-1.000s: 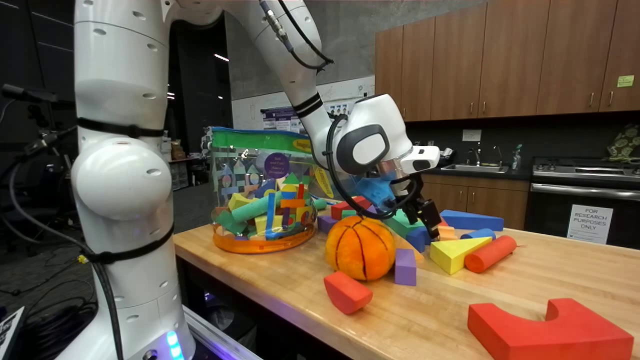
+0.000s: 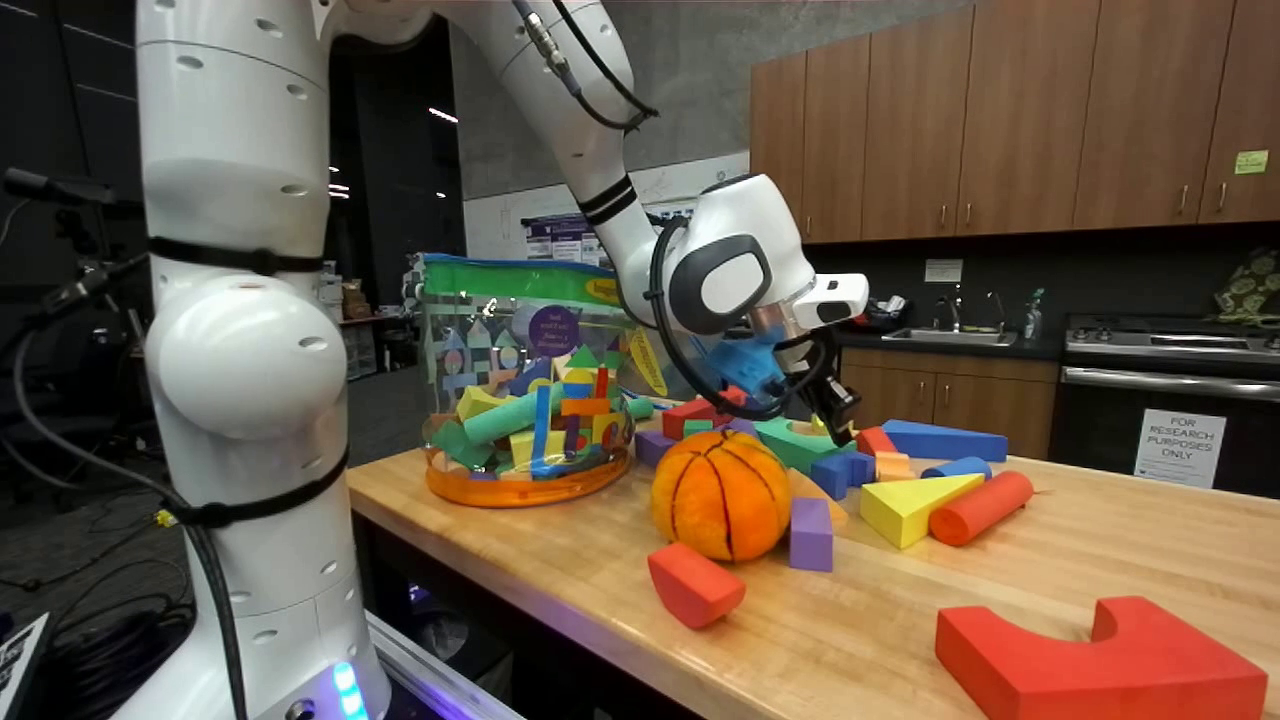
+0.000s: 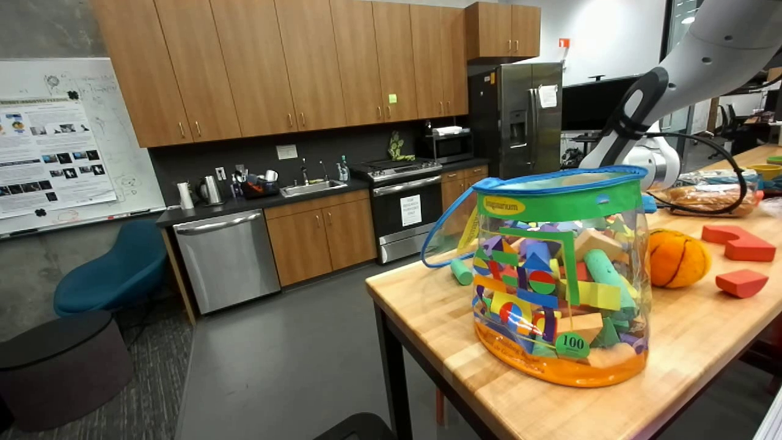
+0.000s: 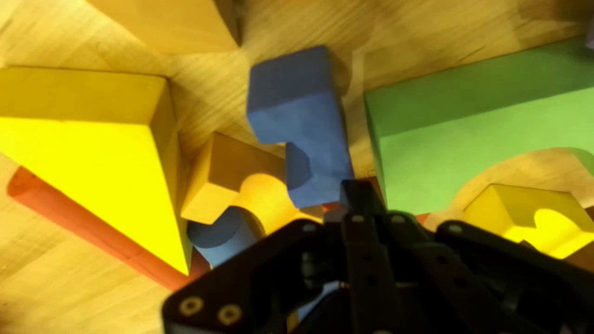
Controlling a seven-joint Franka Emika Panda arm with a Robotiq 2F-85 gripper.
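Observation:
My gripper [image 2: 845,434] hangs just over the cluster of foam blocks, its black fingers pressed together. Nothing shows between the fingertips in the wrist view, where the gripper overlaps the near end of a blue notched block [image 4: 303,119]. A green arch block [image 4: 490,117] lies to the right of it, with a small yellow block [image 4: 529,214] by the arch's curve. To the left are an orange notched block [image 4: 228,172], a blue cylinder [image 4: 222,242], a large yellow wedge [image 4: 89,156] and a red cylinder [image 4: 83,222].
A clear zip bag [image 3: 561,366] full of blocks stands at the table's end. The orange plush basketball [image 2: 722,494], a purple block [image 2: 811,535] and a red block [image 2: 695,584] sit nearer the front edge. Around the big red arch [image 2: 1098,666], the tabletop is mostly bare.
In exterior view 1, my gripper has risen and shifted a little left, away from the yellow wedge. The fingertips stand higher above the blocks. No clear shift of the blocks shows.

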